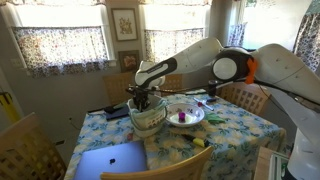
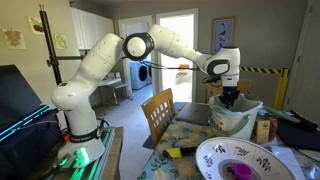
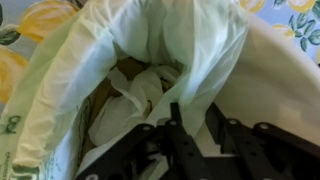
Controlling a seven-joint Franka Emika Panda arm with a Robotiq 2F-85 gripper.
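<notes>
A pale bin [image 2: 232,124] lined with a whitish plastic bag [image 3: 205,40] stands on the table. My gripper [image 1: 142,101] points down at the bin's mouth, and in the second exterior view the gripper [image 2: 230,98] is partly hidden by the bag's edge. From the wrist, the gripper shows its two dark fingers apart, the bag's film behind them. Crumpled white plastic [image 3: 130,105] lies inside the bin, with something brown beside it. Whether the fingertips touch the film, I cannot tell.
A large white plate [image 2: 212,160] with a purple item [image 2: 242,172] lies beside the bin. A yellow and black tool [image 2: 180,152] rests on the flowered cloth. A grey laptop [image 1: 110,160] occupies the table's near left, and wooden chairs [image 2: 160,110] stand around.
</notes>
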